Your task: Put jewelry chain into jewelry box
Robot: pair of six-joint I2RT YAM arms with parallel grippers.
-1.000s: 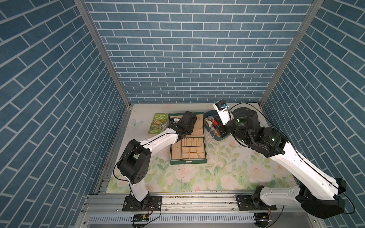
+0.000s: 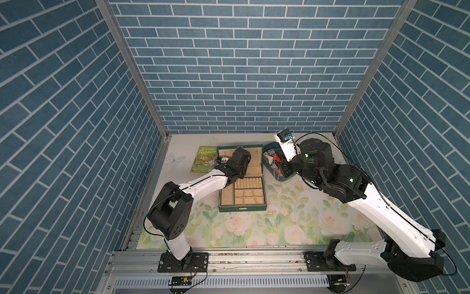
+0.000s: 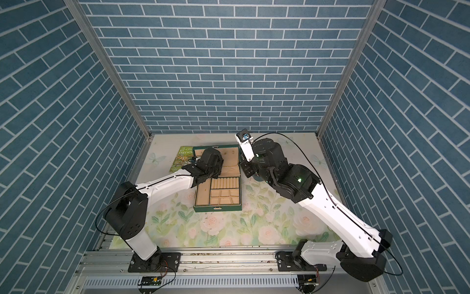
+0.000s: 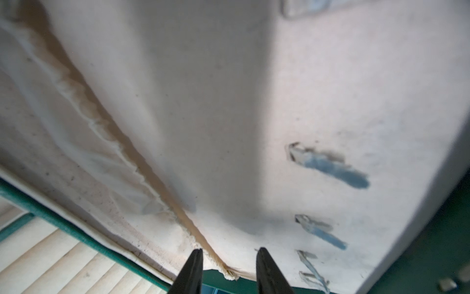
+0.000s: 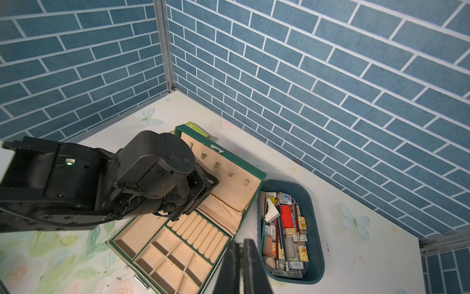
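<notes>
The green jewelry box (image 2: pixel 230 209) lies unfolded on the table, its beige compartments and lid (image 5: pixel 227 174) facing up. Over the lid, my left gripper has its fingertips apart in the left wrist view, with only the lid lining and green edge behind the gap. I cannot tell whether anything is gripped lower down. Metal hooks (image 4: pixel 333 169) line the lid beside an elastic-edged pocket (image 4: pixel 122 171). My right gripper is shut, right of the box and above the tub, nothing distinct between its fingers. I cannot make out a chain for sure.
A dark teal tub (image 5: pixel 317 254) full of small boxes stands right of the jewelry box. A green book (image 2: pixel 205 159) lies to its left. The flowered table (image 2: pixel 288 230) is clear in front and at the far right.
In the top left view my left gripper has come slightly lower and nearer over the lid. My right arm and the box look unmoved.
</notes>
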